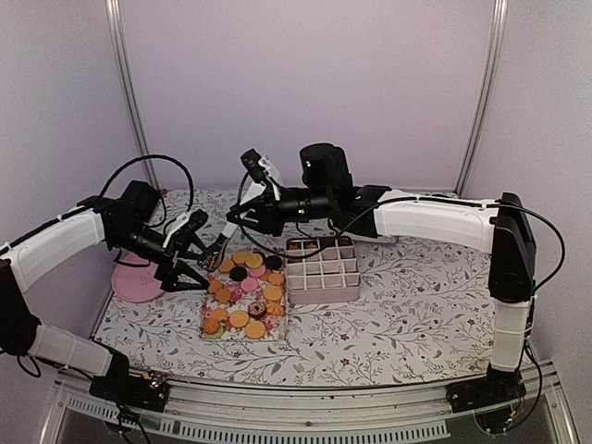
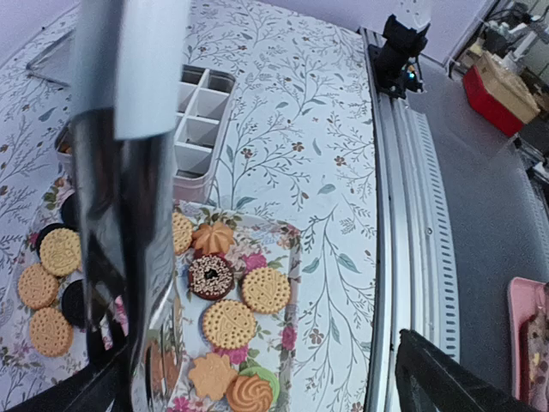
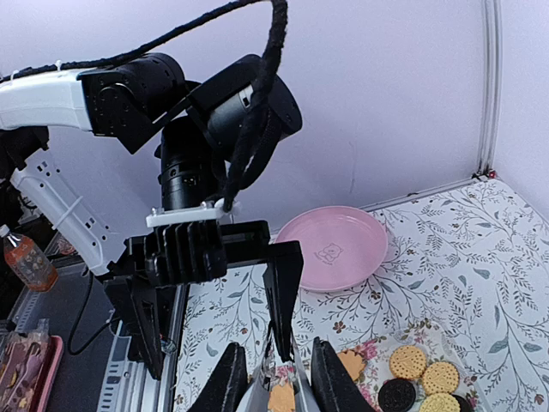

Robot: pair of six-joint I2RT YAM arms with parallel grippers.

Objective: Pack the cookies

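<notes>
A tool with a white handle and shiny metal end, apparently tongs (image 1: 225, 242), is in my right gripper, which is shut on it. It slants down toward the cookies at the left. My left gripper (image 1: 202, 270) stands open beside its metal end; the tool (image 2: 129, 197) looms large in the left wrist view, near one finger. Cookies (image 2: 229, 324) of several kinds lie on a flat flowered tray (image 1: 215, 330). Right of it is a pale compartment box (image 1: 324, 294), its front cells looking empty and something brown in the back ones.
A pink plate (image 1: 136, 283) lies at the left, behind the left arm. The tabletop (image 1: 416, 314) right of the box is clear. Both arms meet closely above the tray's left back corner.
</notes>
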